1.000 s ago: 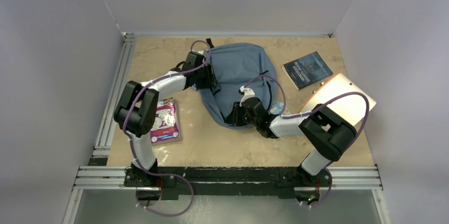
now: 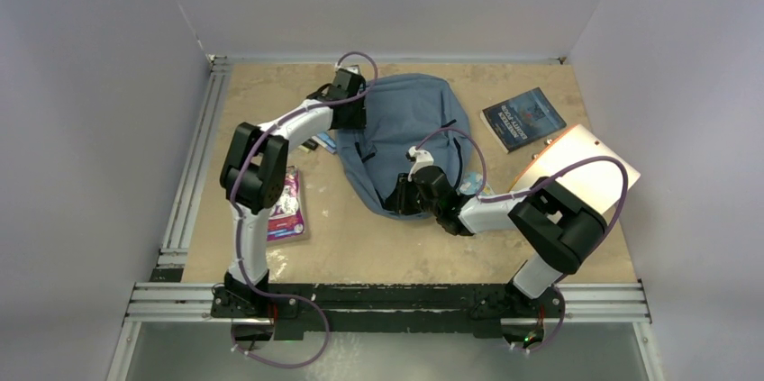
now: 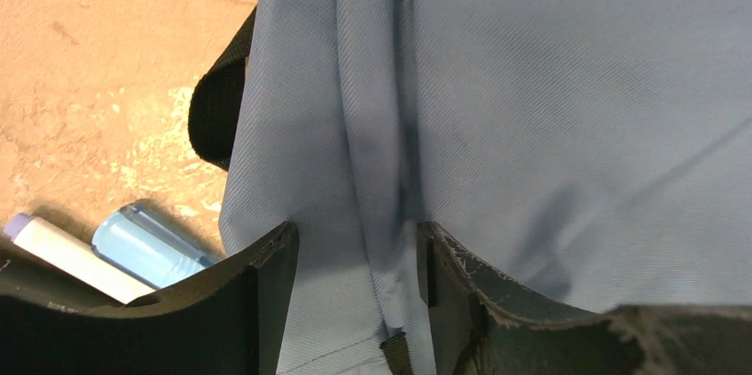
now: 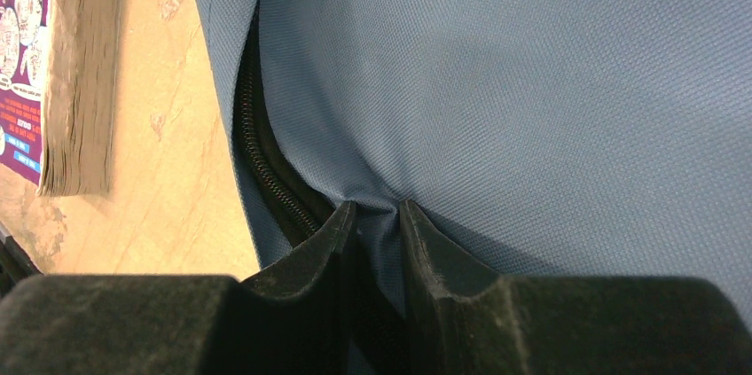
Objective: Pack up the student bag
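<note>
A blue-grey fabric bag (image 2: 405,111) lies in the middle of the table, its zipper (image 4: 266,153) showing in the right wrist view. My left gripper is over the bag's upper left side, fingers apart either side of a folded seam, holding nothing that shows. At the bag's front edge my right gripper is shut on the fabric beside the zipper. Pens or markers (image 3: 80,255) lie left of the bag, near a black strap (image 3: 217,100).
A colourful book (image 2: 285,210) lies front left, a dark blue book (image 2: 522,118) back right, a white board (image 2: 586,169) at the right, partly behind the right arm. Pale walls enclose the table on three sides.
The left arm has moved toward the back and slightly right along the bag's left edge. The right arm and gripper look unchanged.
</note>
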